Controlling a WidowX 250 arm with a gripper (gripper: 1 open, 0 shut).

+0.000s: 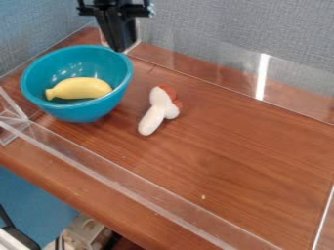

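Note:
A blue bowl (104, 105) sits at the left of the wooden table, with a yellow banana (78, 88) lying inside it. My black gripper (117, 44) hangs above the back of the bowl at the top of the camera view, apparently shut, with nothing visible between its fingers. Right of the bowl lies a pale toy (158, 111) with an orange-red part at its upper end.
Clear plastic barriers run along the back and front edges of the table (235, 156). Grey walls stand behind. The right of the table is clear.

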